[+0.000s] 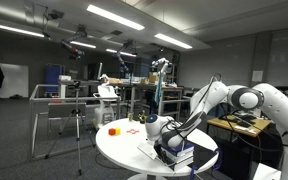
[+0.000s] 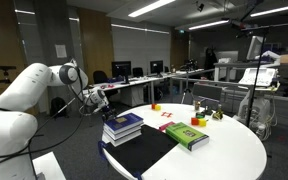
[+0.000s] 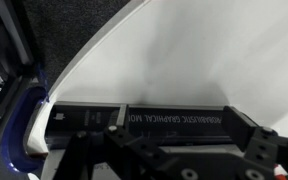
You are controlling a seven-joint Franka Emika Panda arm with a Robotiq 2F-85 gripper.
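Observation:
Several books are stacked in a pile (image 2: 122, 130) near the table's edge, a blue-and-white one on top. In the wrist view, a dark book spine (image 3: 174, 122) with upside-down white lettering lies across the lower middle. My gripper is open there, one finger on each side of the frame, with the spine beyond the fingertips. Whether they touch the book cannot be told. In exterior view 1 my gripper (image 1: 165, 154) is low over the table's near side, by the books. A green book (image 2: 187, 137) lies apart from the pile.
The round white table (image 2: 229, 150) has free room on its right. A black area (image 2: 144, 152) lies beside the pile. Small red and yellow objects (image 2: 198, 122) stand farther back. A tripod (image 1: 79, 120) stands beside the table.

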